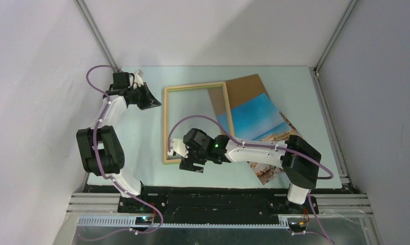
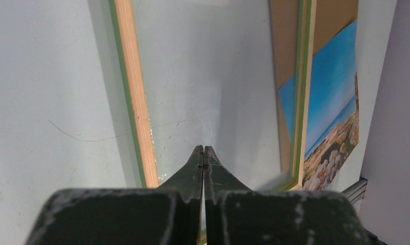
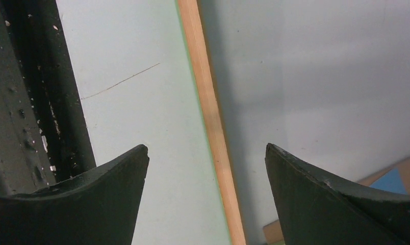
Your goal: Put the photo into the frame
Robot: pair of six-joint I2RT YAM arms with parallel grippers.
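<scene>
A pale wooden frame (image 1: 166, 102) with a clear pane lies left of the table's middle. The beach photo (image 1: 259, 120), blue sky over rocks, rests to its right, its left part beneath the frame's right side. My left gripper is shut with nothing between its fingers; in the top view its tips are just left of the frame's left side. My right gripper stands open above the frame's front side, whose wooden strip (image 3: 213, 115) passes below the gap between its fingers. The right arm hides part of the photo and the frame's front.
A brown backing board (image 1: 246, 88) lies under the photo and partly under the frame's right side. Bare table (image 1: 142, 138) shows left of the frame and along the front. Walls close in the left, back and right.
</scene>
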